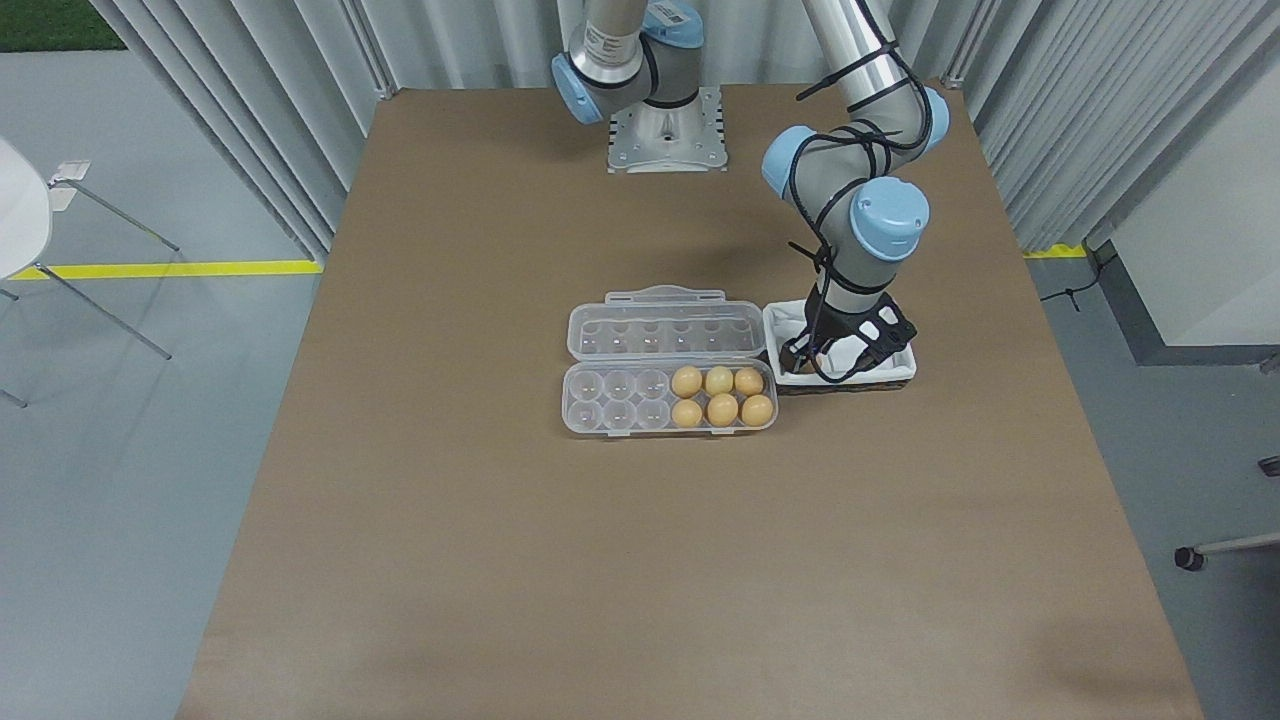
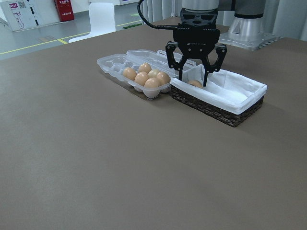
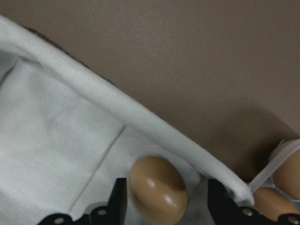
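Observation:
My gripper (image 2: 193, 76) is open over a white cloth-lined dark basket (image 2: 220, 112). In the wrist view a brown egg (image 3: 158, 190) lies on the cloth between the open fingers, near the rim beside the egg carton; whether they touch it I cannot tell. The clear plastic carton (image 1: 618, 402) stands open left of the basket in the front view, several eggs (image 1: 722, 409) in its right-hand cups and empty cups at the left.
The arm's base stands at the back. The wooden table (image 1: 660, 564) is clear in front and to the left of the carton.

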